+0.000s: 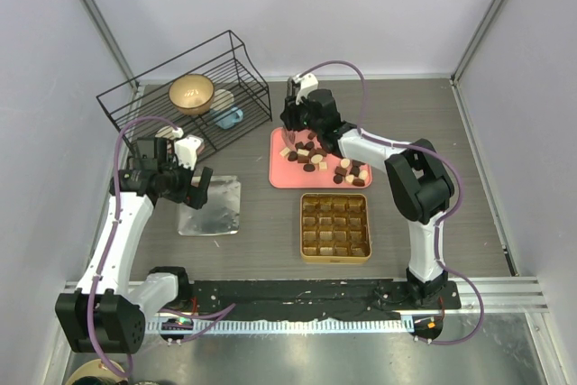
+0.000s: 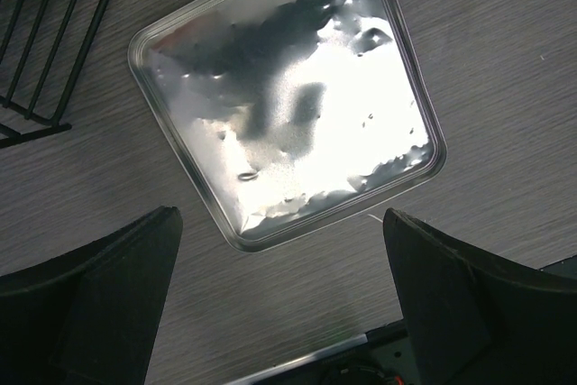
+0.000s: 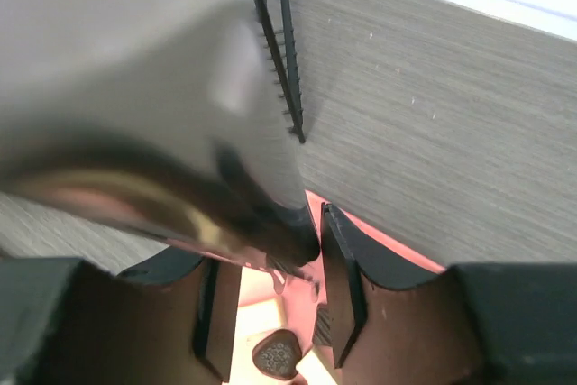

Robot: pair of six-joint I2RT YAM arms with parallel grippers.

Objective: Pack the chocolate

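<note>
Several pieces of dark and pale chocolate [image 1: 317,154] lie loose on a pink tray [image 1: 287,179] at the back. The gold compartment box [image 1: 335,258] at the front looks empty. My right gripper [image 1: 291,117] is over the tray's back left corner. Its fingers [image 3: 347,290] stand apart in the right wrist view, where a shiny, blurred metal implement [image 3: 180,105] fills the upper left and ends near the gap. Whether it touches the fingers I cannot tell. My left gripper is wide open and empty above a silver lid [image 2: 288,114].
A black wire rack [image 1: 135,101] at the back left holds a tan bowl [image 1: 191,94] and a blue cup [image 1: 230,118]; its edge comes close to the right gripper. Bare table [image 1: 442,196] stretches along the right.
</note>
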